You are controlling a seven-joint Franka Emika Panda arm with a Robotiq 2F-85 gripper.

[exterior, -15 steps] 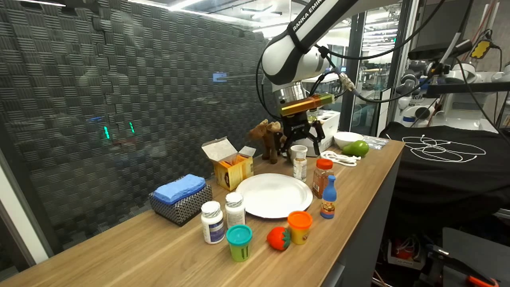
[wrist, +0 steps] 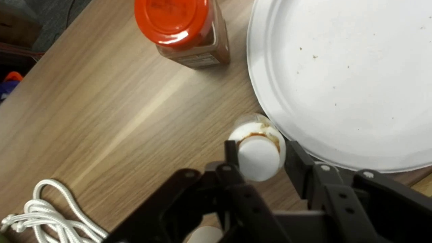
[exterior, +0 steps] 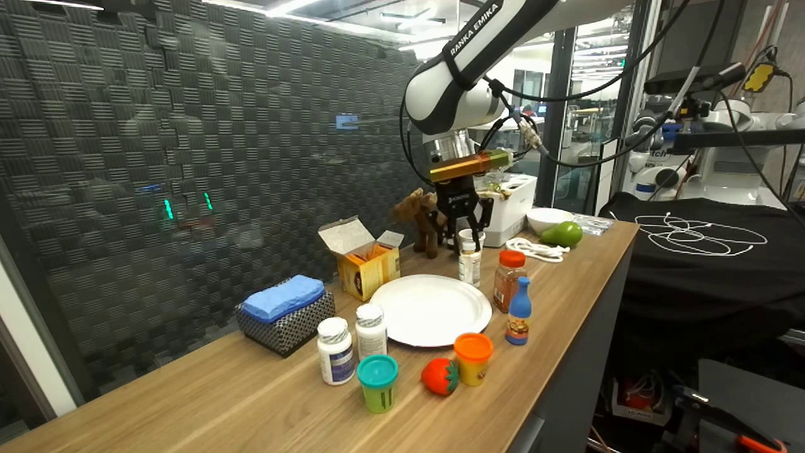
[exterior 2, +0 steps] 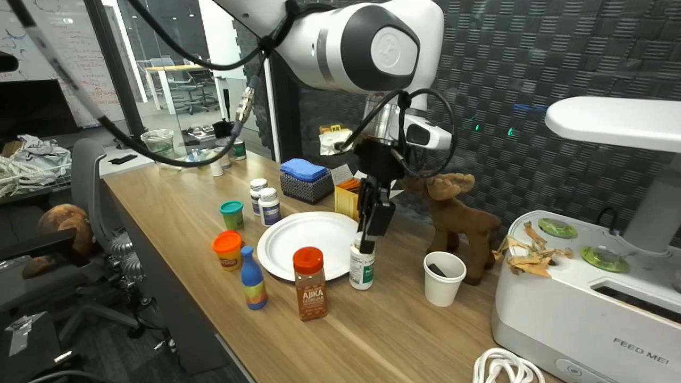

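Note:
A small white bottle [wrist: 259, 156] with a white cap stands upright on the counter, close against the rim of the white plate [wrist: 344, 81]. My gripper points down over it, its fingers [wrist: 298, 162] on either side of the bottle's upper part, shut on it. In exterior view 2 the bottle [exterior 2: 362, 268] shows its green label below the fingertips, its base at the counter. The cap is partly covered there by the gripper [exterior 2: 368, 242]. Exterior view 1 shows the bottle [exterior: 469, 265] behind the plate.
A red-lidded spice jar [exterior 2: 310, 284] and blue bottle [exterior 2: 253, 280] stand near the plate. Behind the gripper are a paper cup [exterior 2: 443, 279], a plush moose [exterior 2: 461, 223] and an open box [exterior: 367, 268]. White cord [wrist: 60, 214] lies on the counter among many other things.
My gripper has come leftward in exterior view 1, and its spread fingers have drawn together at the bottle. Bottle and plate have shifted very slightly left.

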